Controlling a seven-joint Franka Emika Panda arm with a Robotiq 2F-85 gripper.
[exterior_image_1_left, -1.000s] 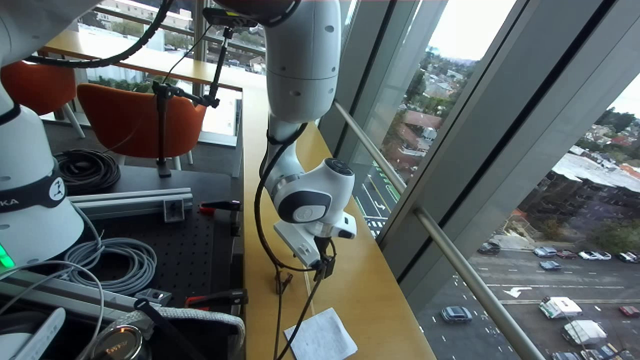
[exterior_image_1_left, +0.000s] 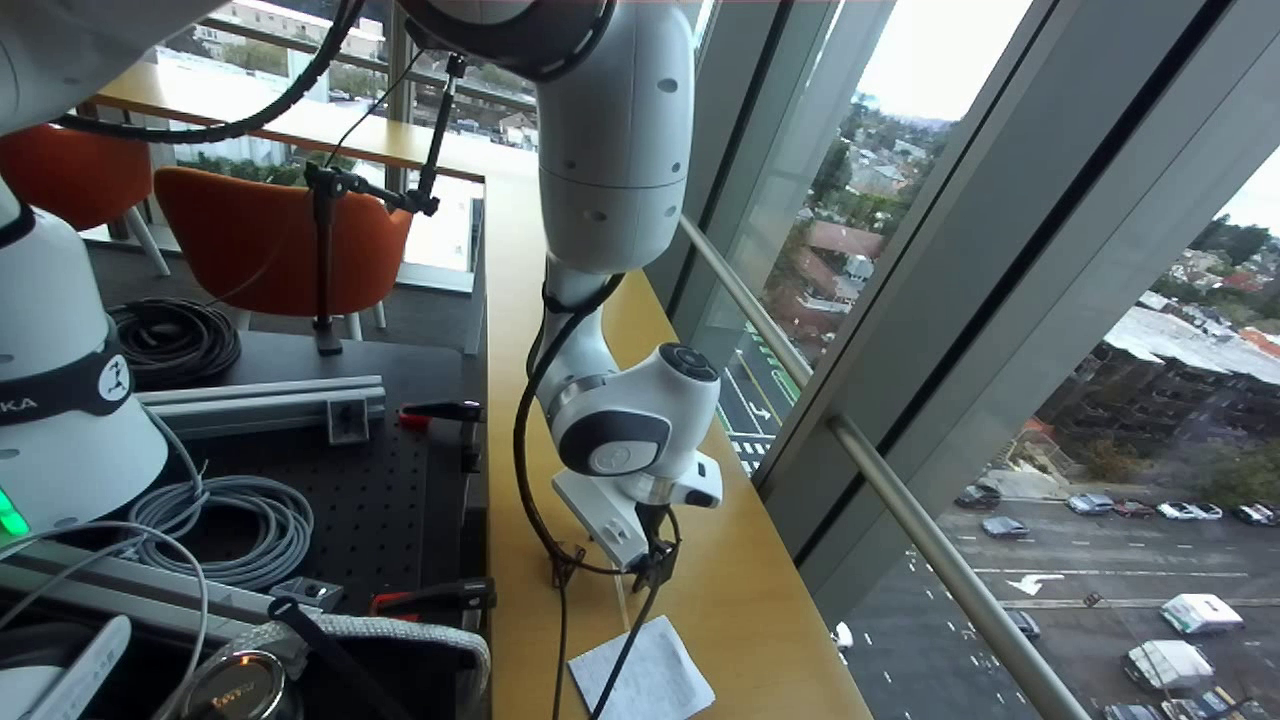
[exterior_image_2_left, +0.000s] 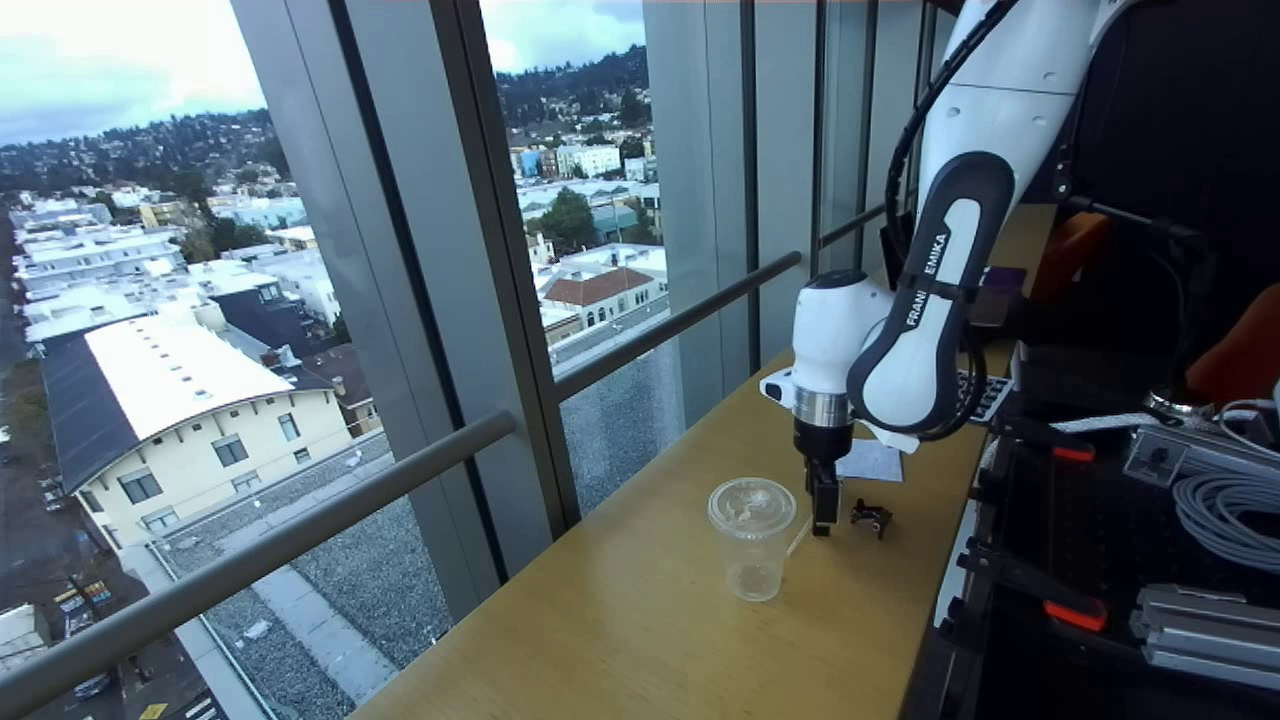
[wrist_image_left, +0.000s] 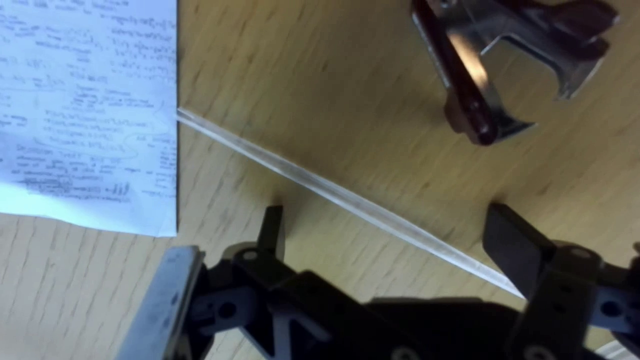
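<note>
My gripper stands open low over the wooden table, its two dark fingers wide apart. A thin clear straw (wrist_image_left: 354, 204) runs diagonally between them in the wrist view, from the edge of the paper to the right finger, which hides its far end. No contact between straw and fingers can be made out. In exterior view 2, the gripper (exterior_image_2_left: 823, 504) points down just right of a clear lidded plastic cup (exterior_image_2_left: 753, 552), with the pale straw (exterior_image_2_left: 797, 539) between the two.
A handwritten sheet of paper (wrist_image_left: 90, 120) lies flat on the table. Close to the gripper sits a dark red staple remover (wrist_image_left: 474, 90). Toward the camera in exterior view 2, the table (exterior_image_2_left: 636, 636) is bare. A metal rail (exterior_image_2_left: 684, 326) runs along the windows.
The arm has come down and slightly toward the window side and the camera in exterior view 1, bringing the gripper lower over the table. The paper has not moved.
</note>
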